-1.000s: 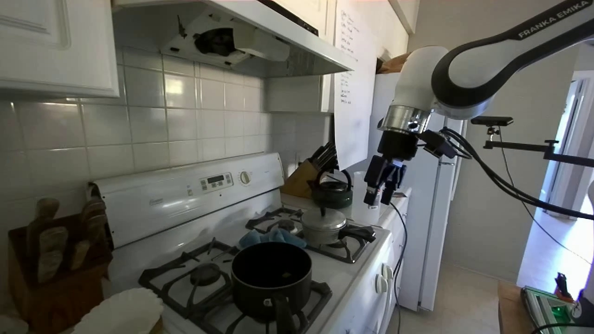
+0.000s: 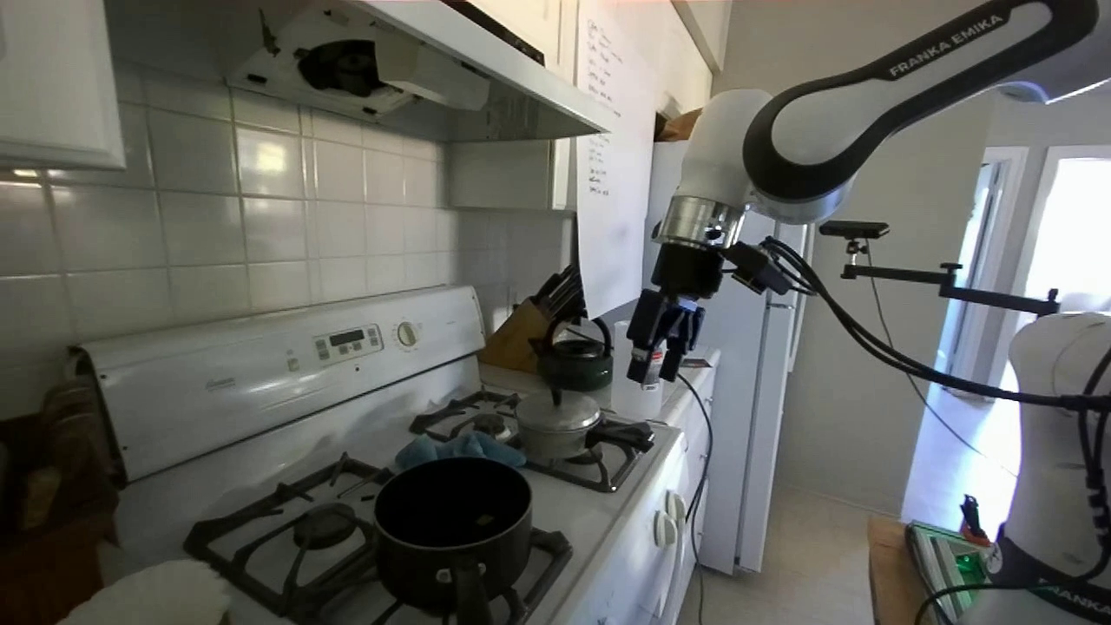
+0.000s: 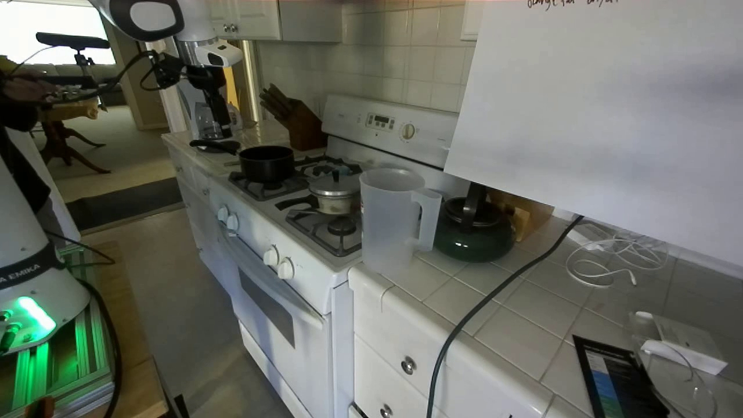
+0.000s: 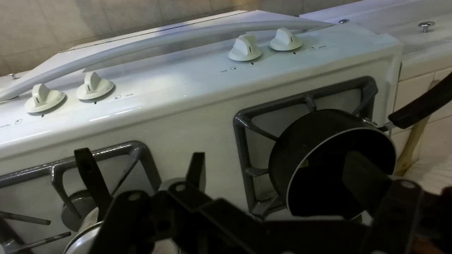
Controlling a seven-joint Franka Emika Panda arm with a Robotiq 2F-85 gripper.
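Observation:
My gripper (image 2: 656, 366) hangs in the air above the stove's front side, its fingers spread wide. Both dark fingers show in the wrist view, well apart, with nothing held between them. Below, a black pot (image 4: 328, 127) sits on a front burner; in that view the right finger overlaps its opening. A small pale piece (image 4: 304, 163) shows inside the pot. On the other front burner stands a lidded silver pot (image 2: 557, 425) with a dark handle. A blue cloth (image 2: 458, 450) lies on the stove behind the black pot.
A green kettle (image 3: 473, 233), a translucent pitcher (image 3: 390, 230) and a knife block (image 2: 521, 338) stand on the counter near the stove. The range hood (image 2: 500, 62) overhangs the cooktop. A paper sheet (image 2: 614, 187) hangs by the cabinets. White knobs (image 4: 245, 48) line the stove front.
Against the stove, the gripper looks nearly unmoved and the pots are in the same places.

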